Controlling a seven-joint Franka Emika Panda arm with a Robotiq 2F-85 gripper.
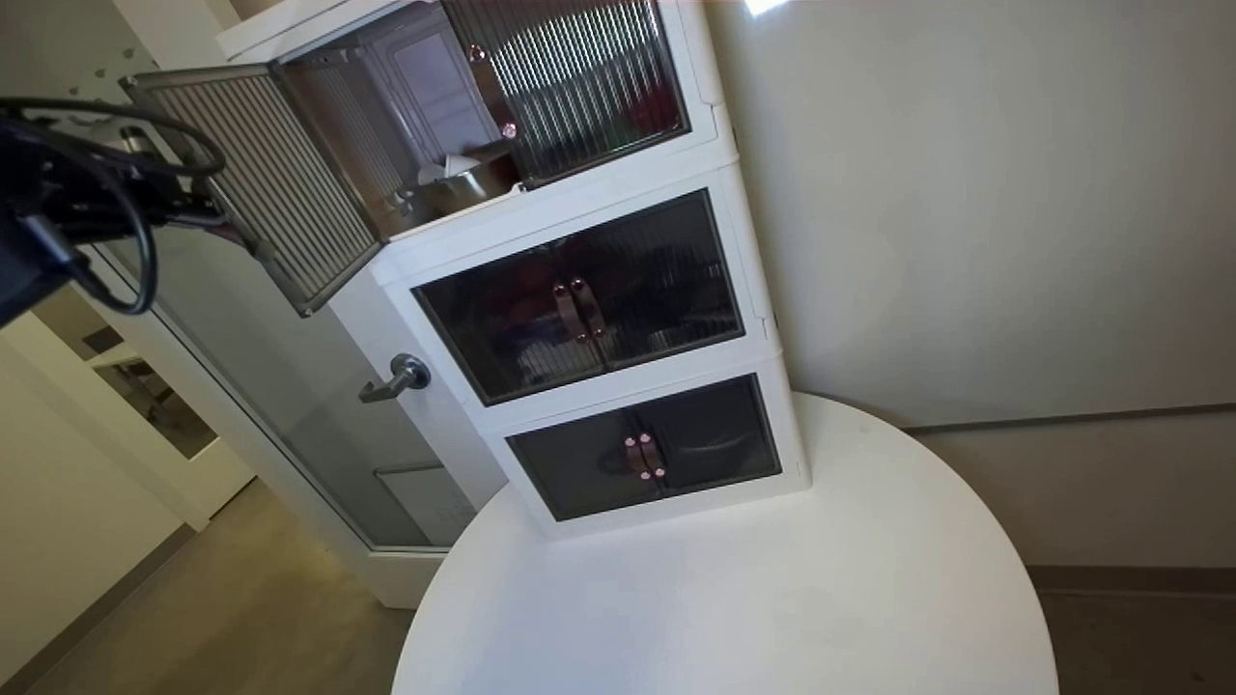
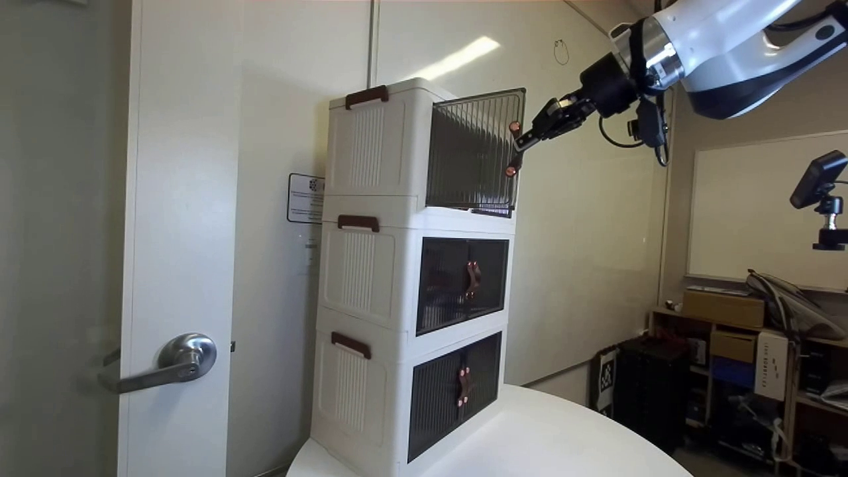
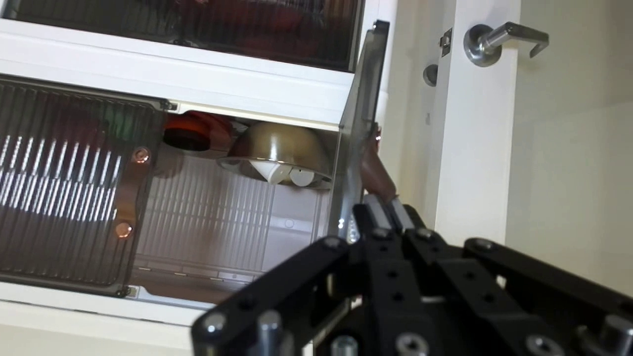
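Note:
A ribbed, dark see-through door (image 1: 284,174) on the top box of a white cabinet stack (image 2: 373,262) stands swung out wide. Its brown strap handle (image 3: 378,172) is pinched between the fingertips of my gripper, which is shut on it. In exterior view 2 the gripper (image 2: 521,143) meets the handle at the door's free edge. Inside the opened compartment, a metallic bowl (image 3: 282,145) holds small white items, beside a red object (image 3: 187,130). The neighbouring door (image 3: 65,184) of this box is closed.
Below, the middle doors (image 1: 579,297) and bottom doors (image 1: 644,447) are closed. The stack stands on a white round table (image 1: 742,591), bare in front. A room door with a lever handle (image 1: 397,378) is close by on the open door's side.

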